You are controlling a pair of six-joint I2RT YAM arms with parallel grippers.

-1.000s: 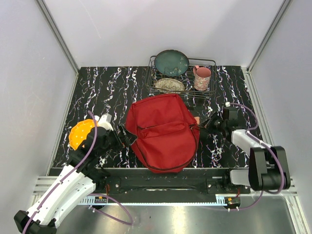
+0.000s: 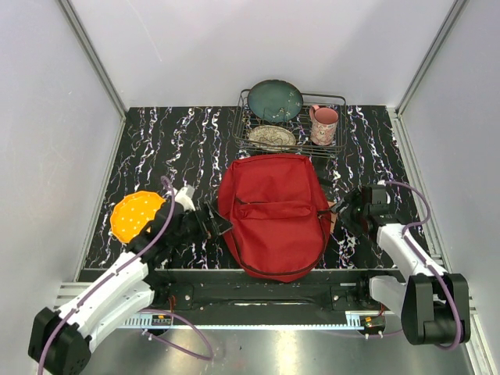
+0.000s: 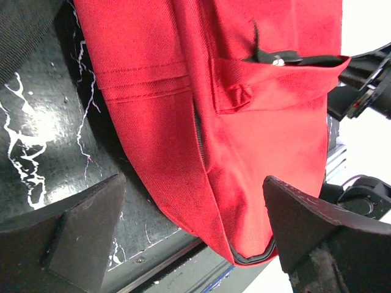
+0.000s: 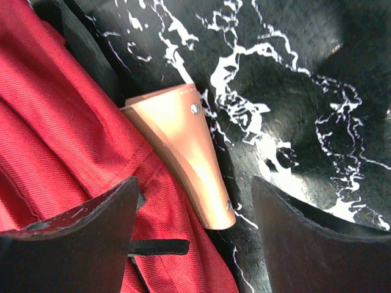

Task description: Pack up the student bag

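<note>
A red bag (image 2: 277, 183) lies flat on the dark marbled counter, its front pocket zip across the middle. At its left edge my left gripper (image 2: 217, 224) stands open; in the left wrist view the red cloth (image 3: 153, 110) spreads beyond and between the parted fingers, not gripped. My right gripper (image 2: 344, 207) is beside the bag's right edge, fingers apart. In the right wrist view a tan, riveted object (image 4: 183, 146) lies partly under the bag's edge, ahead of the fingers (image 4: 299, 238), with a black zip pull (image 4: 159, 246) near the left finger.
A wire rack (image 2: 310, 123) behind the bag holds a green plate (image 2: 275, 100), a patterned plate (image 2: 272, 137) and a pink mug (image 2: 323, 125). An orange dotted plate (image 2: 137, 215) lies by the left arm. Counter is bare at back left.
The bag has shifted right and straightened. My right gripper has moved right. My left gripper has moved right to the bag's left edge.
</note>
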